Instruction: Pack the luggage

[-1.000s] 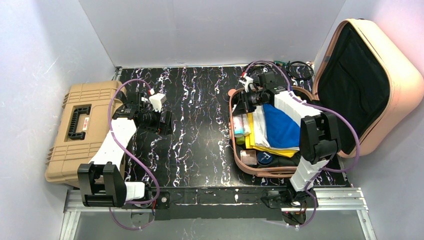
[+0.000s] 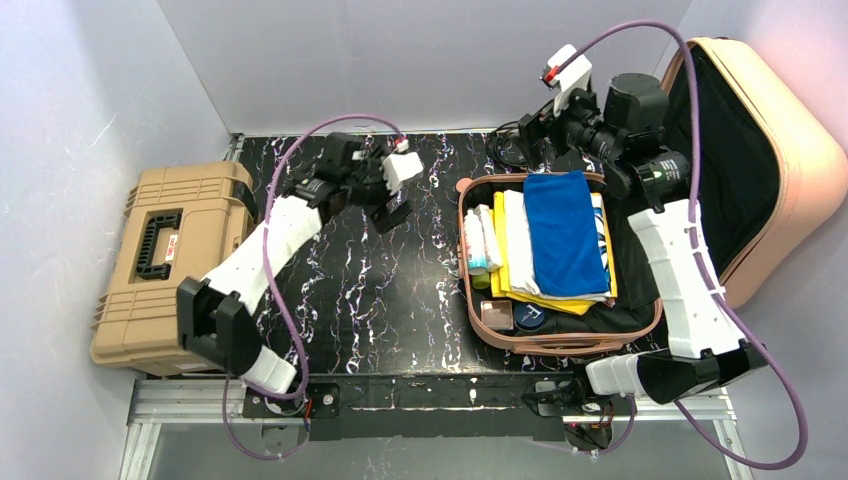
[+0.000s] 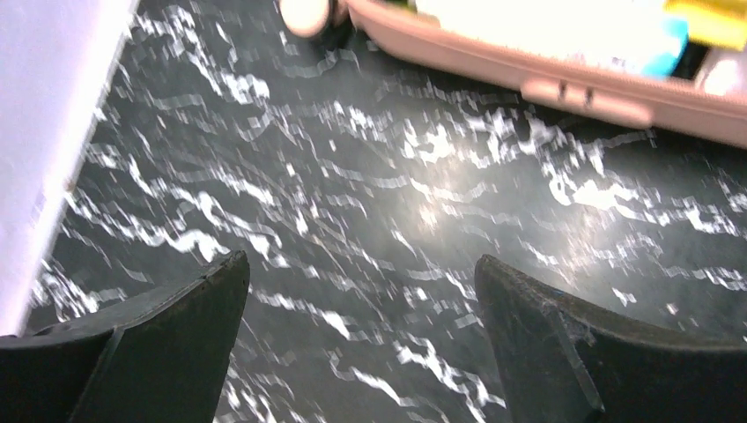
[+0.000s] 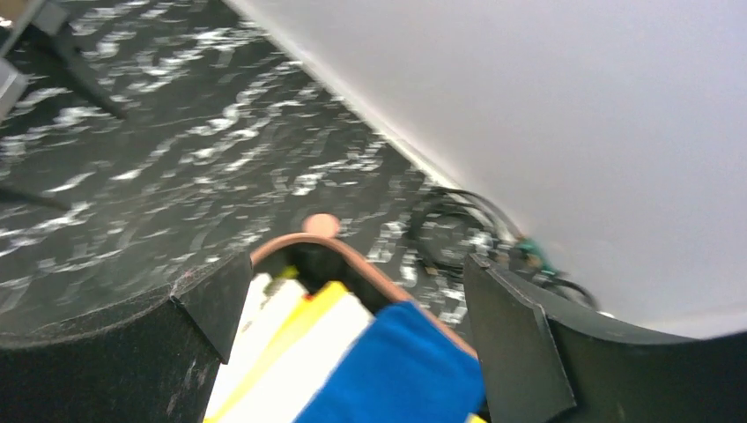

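The pink suitcase [image 2: 560, 343] lies at the right of the table, its lid [image 2: 800, 150] standing raised on the right side. In its base are a blue cloth [image 2: 568, 235] on top of white and yellow cloths [image 2: 520, 297], white bottles [image 2: 474, 240] along the left wall, a clear box [image 2: 496, 315] and a round dark blue tin [image 2: 530, 317] at the front. Over the bare table left of the case, my left gripper is open and empty. Above the case's far edge, my right gripper stands open, nothing between its fingers.
A tan hard case [image 2: 160, 270] sits at the left. Coiled black cables [image 2: 508, 147] lie behind the suitcase by the back wall. Between the two cases, the black marbled table [image 2: 395, 310] is clear.
My right arm has risen from the bottles at the case's left side and swung back and right toward the lid. The left arm has moved rightward over the table. The packed items look unmoved.
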